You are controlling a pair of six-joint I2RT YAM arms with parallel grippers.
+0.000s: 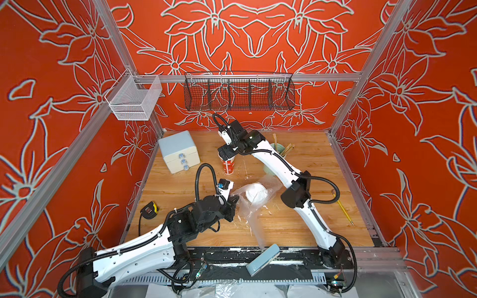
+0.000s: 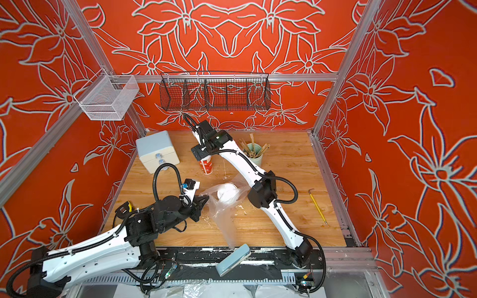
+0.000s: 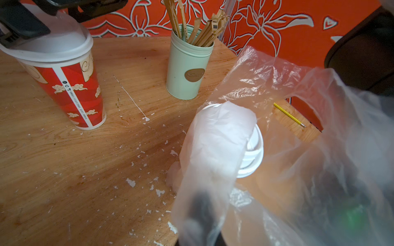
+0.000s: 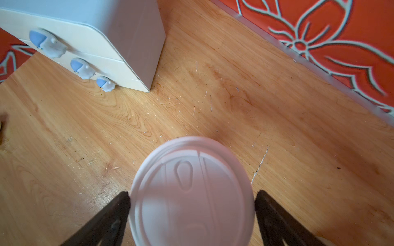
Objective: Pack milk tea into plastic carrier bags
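A red milk tea cup [image 3: 78, 94] with a white lid [image 4: 192, 196] stands upright on the table, away from the bag. My right gripper is open, one finger at either side of that lid; whether the fingers touch it I cannot tell. A clear plastic carrier bag [image 1: 256, 223] spreads over the table's middle, with a second white-lidded cup [image 1: 256, 192] inside it. At the bag's left side is my left gripper [image 1: 234, 199], shut, the bag's film [image 3: 205, 172] stretching up to it; the fingertips are hidden behind the film.
Behind the bag stands a green canister [image 3: 186, 69] of wooden sticks, close to the right arm. A drawer box [image 1: 178, 151] sits at the back left, a tape measure [image 1: 149, 210] at the left edge. A yellow tool [image 1: 344, 211] lies right on open tabletop.
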